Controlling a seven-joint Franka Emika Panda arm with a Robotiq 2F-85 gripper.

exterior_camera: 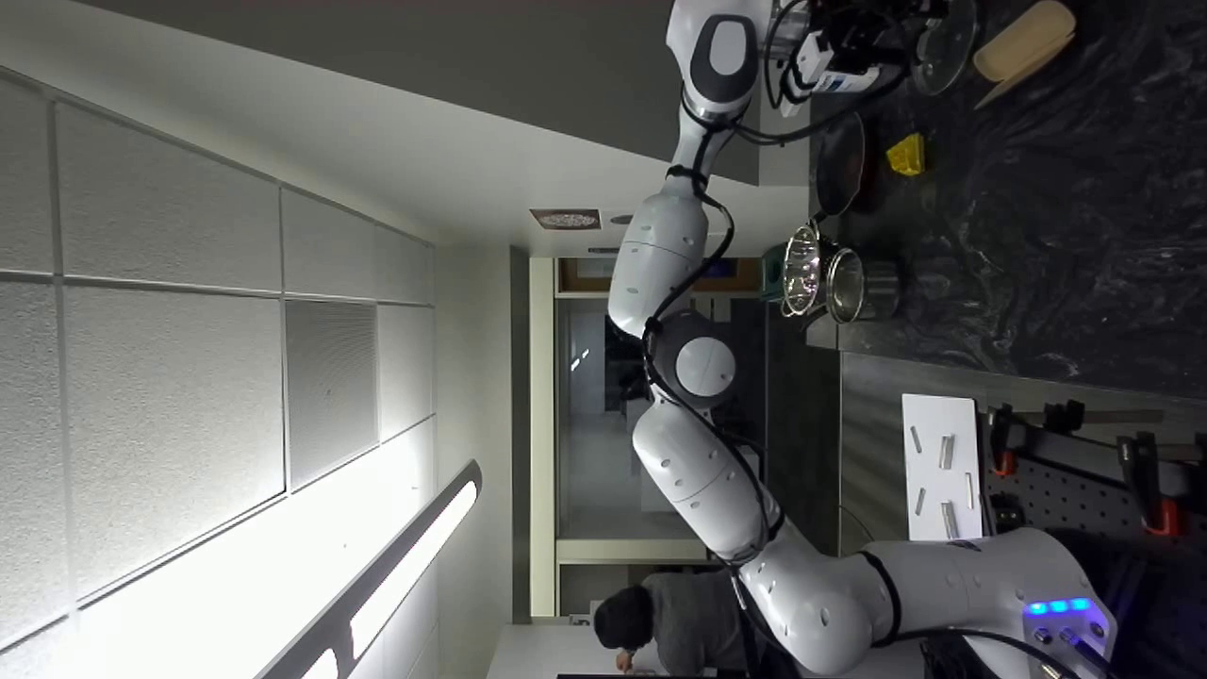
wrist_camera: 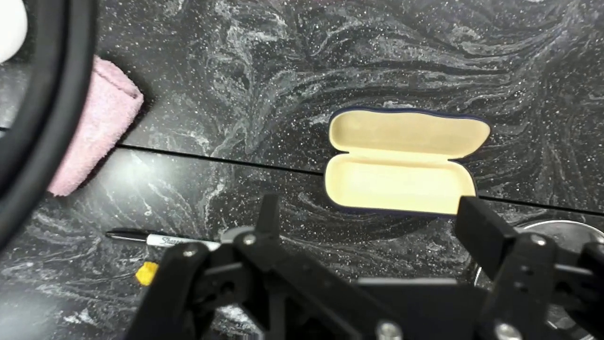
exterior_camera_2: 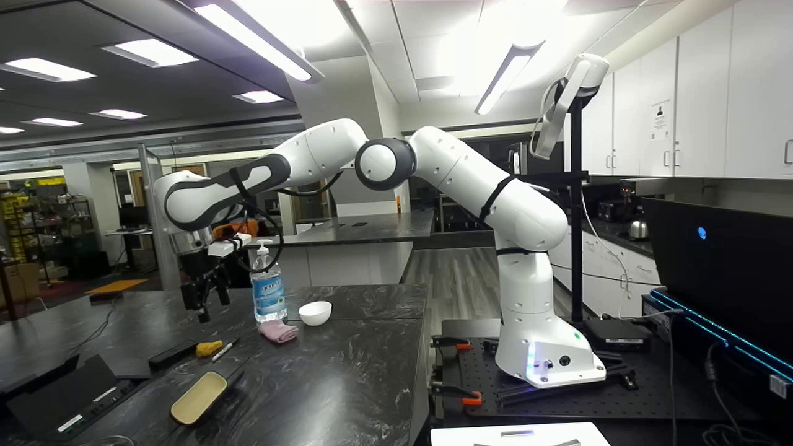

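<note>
My gripper is open, with nothing between its fingers. In exterior view 2 the gripper (exterior_camera_2: 207,301) hangs above the dark table at the left. An open case with a cream lining (wrist_camera: 402,181) lies below and beyond the fingertips in the wrist view. To the left lie a black-capped marker (wrist_camera: 164,240), partly hidden by the gripper, and a small yellow piece (wrist_camera: 146,273). A folded pink cloth (wrist_camera: 99,127) is farther left, partly covered by a black cable. The case (exterior_camera: 1026,43) also shows in exterior view 1.
A round clear glass piece (wrist_camera: 566,232) is at the right, partly behind a finger. A pump bottle (exterior_camera_2: 268,286) and white bowl (exterior_camera_2: 315,313) stand near the cloth. A frying pan (exterior_camera: 839,164) and metal pots (exterior_camera: 846,285) are near the table edge. The central tabletop is mostly clear.
</note>
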